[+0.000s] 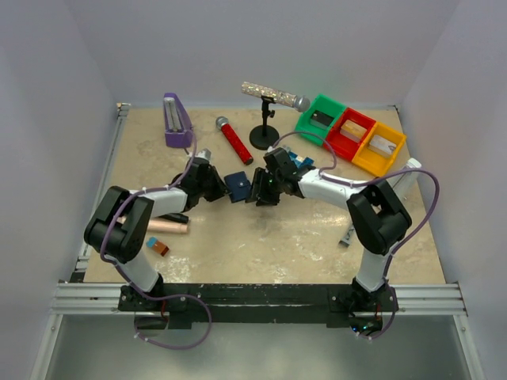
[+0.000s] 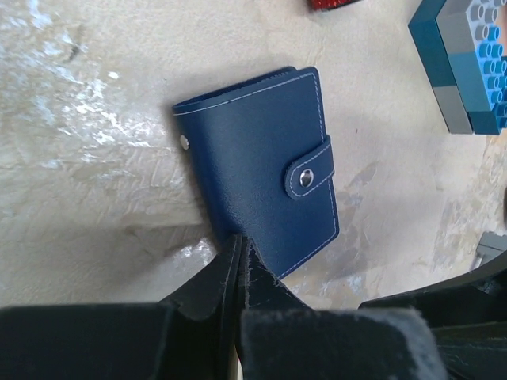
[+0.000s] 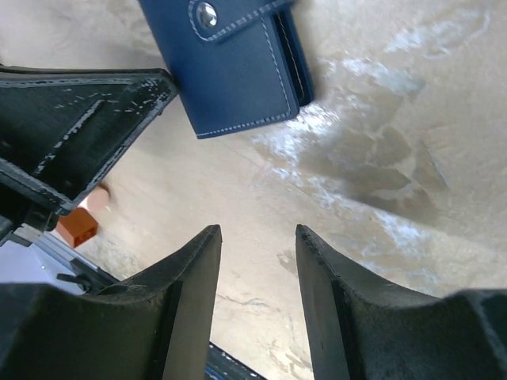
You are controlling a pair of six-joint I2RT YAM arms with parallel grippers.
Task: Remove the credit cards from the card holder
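The navy card holder [image 1: 238, 186] lies flat on the table, turned slightly, its snap strap fastened [image 2: 310, 169]. No cards show outside it. My left gripper is shut with nothing between its fingers, its tips meeting at the holder's near left edge; the holder is outside them. My right gripper stands open and empty, over bare table near the end of the card holder [image 3: 230, 71]. The left gripper's dark finger [image 3: 146, 99] reaches the holder's side in the right wrist view.
A red microphone [image 1: 234, 142] and a black microphone stand [image 1: 264, 136] are behind the holder. Blue bricks [image 2: 475, 63] lie to its right. Green, red and yellow trays [image 1: 343, 146] fill the back right. The table's front middle is clear.
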